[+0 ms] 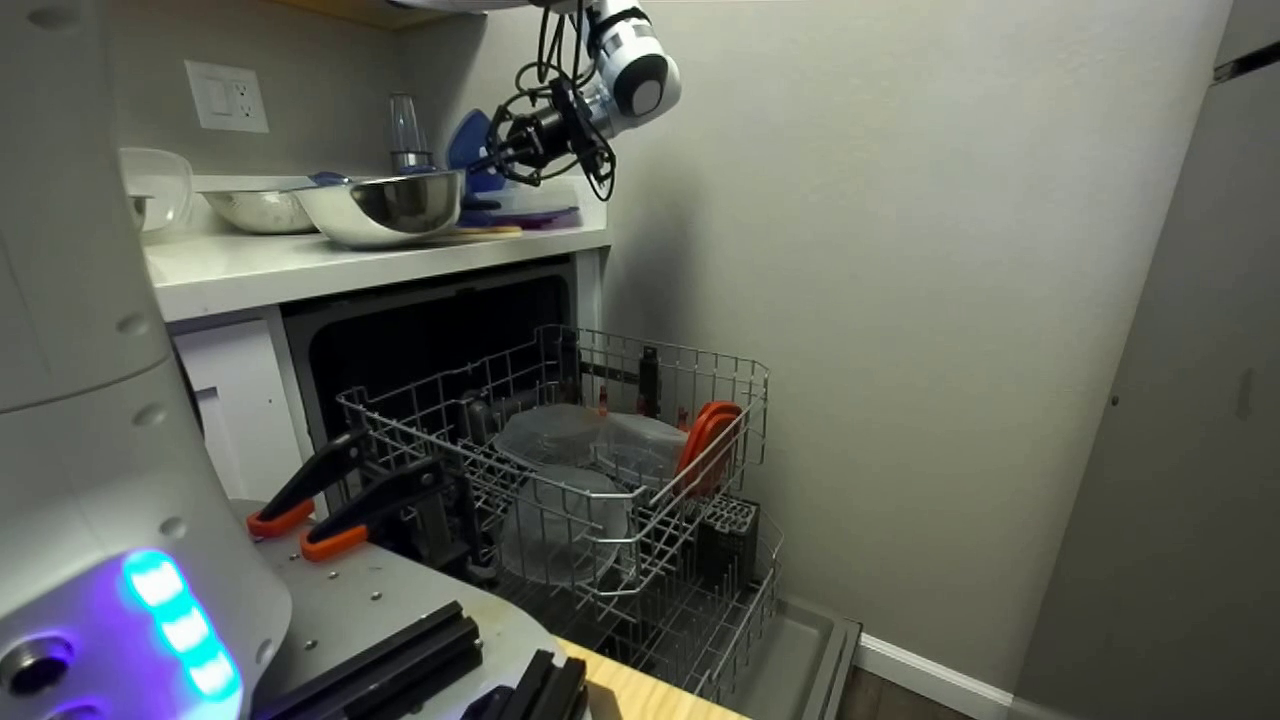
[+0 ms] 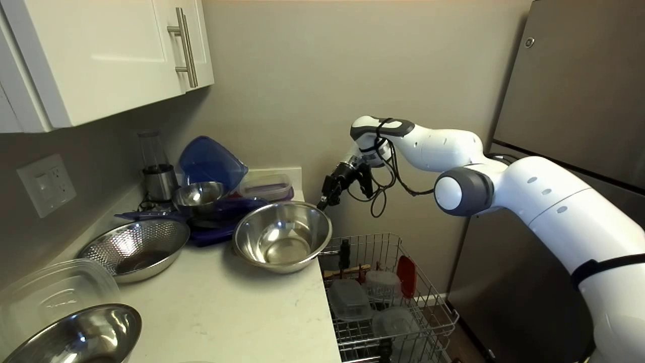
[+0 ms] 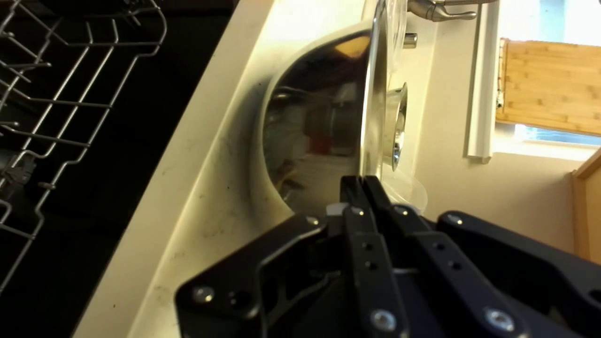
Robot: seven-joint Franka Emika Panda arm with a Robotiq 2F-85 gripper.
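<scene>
A large shiny steel mixing bowl [image 2: 282,227] stands near the right edge of the white counter, its open side up. My gripper [image 2: 322,204] meets its rim on the side toward the wall. The wrist view has the gripper shut on the thin rim of the bowl [image 3: 315,118], whose curved wall spreads ahead of the fingertips. From the first exterior view, the gripper [image 1: 473,166] reaches leftward to the bowl [image 1: 378,206]. The fingers cover the exact spot where they pinch the rim.
Below the counter edge, an extended dishwasher rack [image 2: 369,326] holds clear containers and a red item [image 2: 406,276]. A perforated colander [image 2: 136,248], another steel bowl [image 2: 78,333] and a blue lid [image 2: 211,163] occupy the counter. Bare counter [image 2: 242,314] lies in front of the mixing bowl.
</scene>
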